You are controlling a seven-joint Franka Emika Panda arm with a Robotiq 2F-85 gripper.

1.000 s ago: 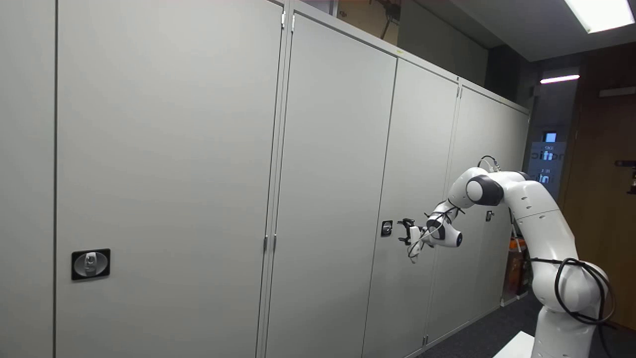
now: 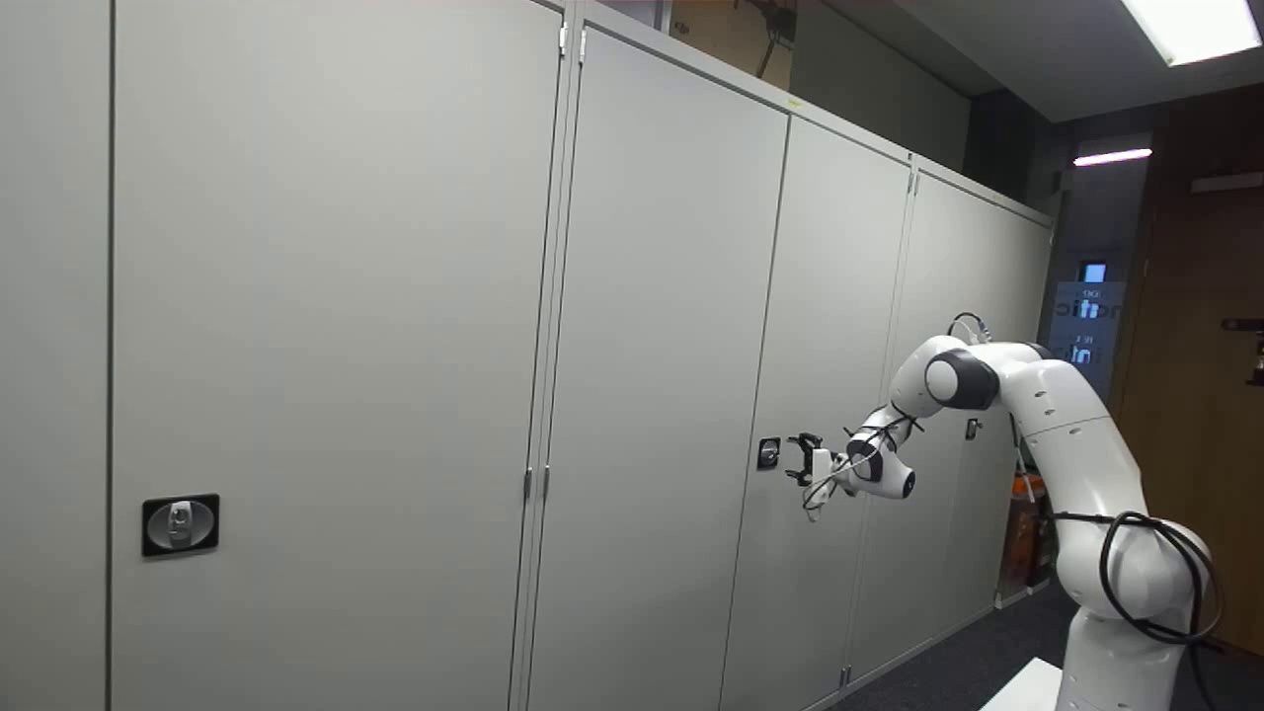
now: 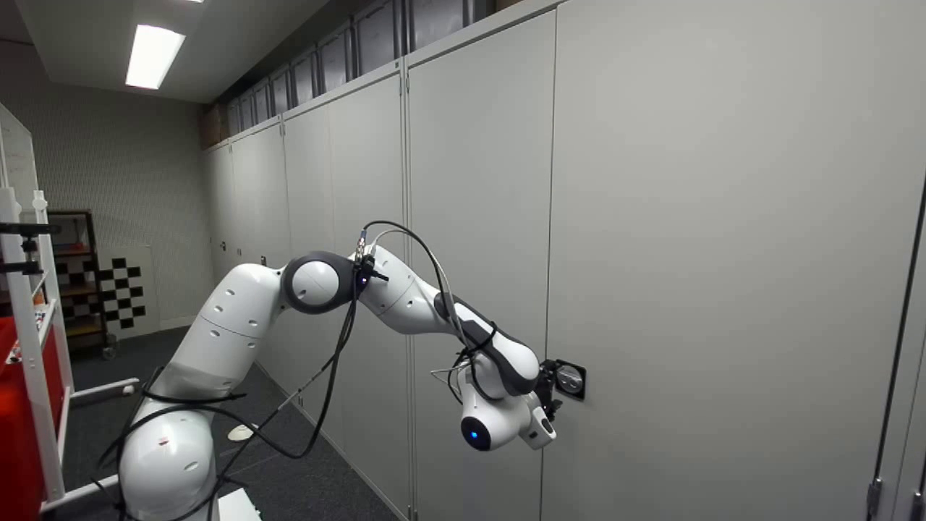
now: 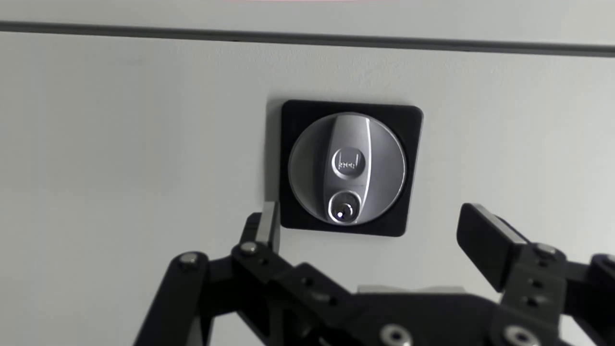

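Note:
A round silver knob (image 4: 348, 164) with a raised grip bar and a keyhole sits in a square black plate (image 4: 410, 173) on the grey cabinet door (image 4: 144, 115). My gripper is open before it, with nothing between its fingers. In the wrist view the left fingertip overlaps the plate's lower left corner, while the right one stands well clear on the other side. Exterior view 1 shows the gripper (image 2: 795, 457) a short gap away from the knob (image 2: 769, 452). In exterior view 2 the fingers partly cover the plate's left side, and the knob (image 3: 569, 378) shows beyond them.
The cabinet doors form a flat, closed wall. A narrow seam (image 4: 288, 39) runs beside the knob plate. Farther along, another door carries a similar lock (image 2: 180, 523). Cables (image 3: 334, 382) hang from the arm. Free floor (image 3: 304, 469) lies beside the cabinets.
My gripper has shifted slightly toward the cabinet door and the knob. The knob and doors look the same.

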